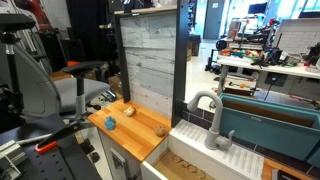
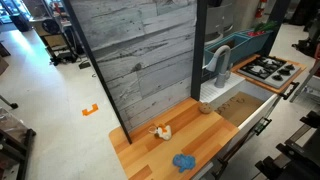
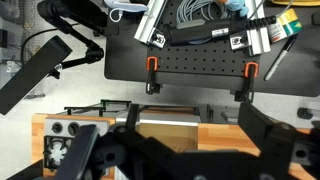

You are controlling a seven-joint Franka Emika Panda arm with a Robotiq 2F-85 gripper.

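In the wrist view, two dark fingers of my gripper stand wide apart at the bottom, so it looks open, with no object visible between them. Neither exterior view shows it clearly. A crumpled blue item [image 2: 183, 162], perhaps a cloth or sponge, lies on the wooden counter [image 2: 165, 155]. Behind it sits a small white and brown thing [image 2: 162, 132]. Close to the sink is a small round tan object [image 2: 205, 107]. A grey faucet [image 2: 220, 61] rises by the pale sink area [image 1: 205, 158].
Grey wood-look panels [image 2: 150, 65] back the counter. A stove [image 2: 270, 69] stands beyond the sink, with a blue-green bin [image 1: 265, 122] behind. Orange-topped clamps [image 3: 152, 66] grip the edge of a dark perforated table [image 3: 200, 62] holding cables and tools. Bare counter lies between the small objects.
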